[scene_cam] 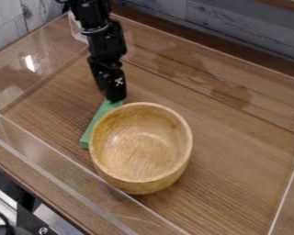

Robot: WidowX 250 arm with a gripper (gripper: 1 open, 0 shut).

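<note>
My black gripper (pixel 110 92) reaches down from the top of the camera view to the upper end of a green strip-like object (pixel 96 126) lying on the wooden table. Whether its fingers are closed on that object is too small and dark to tell. A tan, empty bowl (pixel 141 149) sits just right of the green object and hides part of it.
The wooden table (pixel 230 92) is clear to the right and behind the bowl. Its pale edges show at the left and right of the view.
</note>
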